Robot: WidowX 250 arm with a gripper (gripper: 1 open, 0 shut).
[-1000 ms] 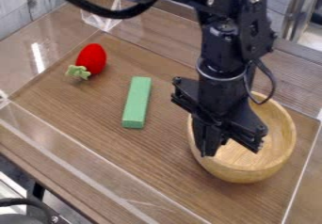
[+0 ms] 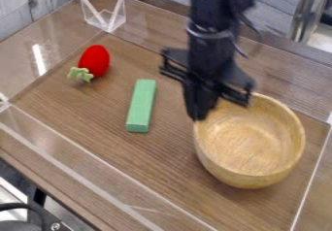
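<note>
My dark gripper hangs over the upper-left part of a wide wooden bowl, its body reaching up to the top edge of the camera view. Its fingertips are blurred, so their state is hard to make out. A green rectangular block lies on the table left of the bowl, apart from it. A red object with a pale green top rests farther back at the left. The bowl looks empty in its visible part.
A clear plastic V-shaped stand stands at the back left. The wooden table is clear across the front left and middle. Dark cables show at the lower left corner.
My gripper has moved up and back, away from the middle of the bowl, which is now more exposed. The block and red object have stayed put.
</note>
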